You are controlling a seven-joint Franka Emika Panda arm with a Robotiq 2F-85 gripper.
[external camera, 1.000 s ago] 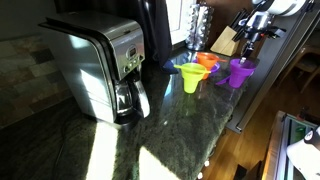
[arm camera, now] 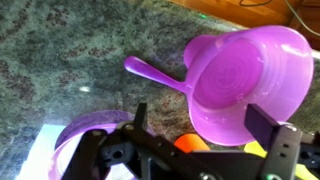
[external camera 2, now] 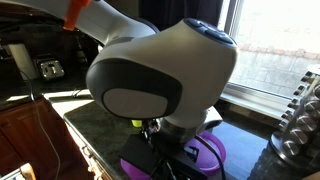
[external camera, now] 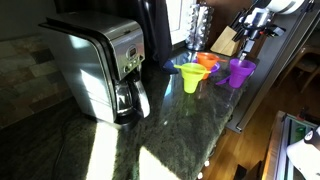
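A purple scoop-shaped cup (arm camera: 235,75) with a long handle (arm camera: 152,72) lies on the dark counter in the wrist view. My gripper is open above the counter, its fingers (arm camera: 262,124) wide apart and nothing held between them. Lower left in that view is a second purple vessel (arm camera: 88,125), partly cut off by the gripper. Bits of an orange piece (arm camera: 190,143) and a yellow piece (arm camera: 254,148) show behind the gripper. From the first exterior side, a purple cup (external camera: 241,70), a yellow-green cup (external camera: 191,76) and an orange cup (external camera: 208,60) stand close together.
A coffee maker (external camera: 107,70) occupies the counter's near left. Steel canisters (external camera: 200,27) stand at the back, and a spice rack (external camera 2: 298,120) is by the window. The front counter stretch (external camera: 165,145) is clear. The arm (external camera 2: 165,80) hides much of the second exterior view.
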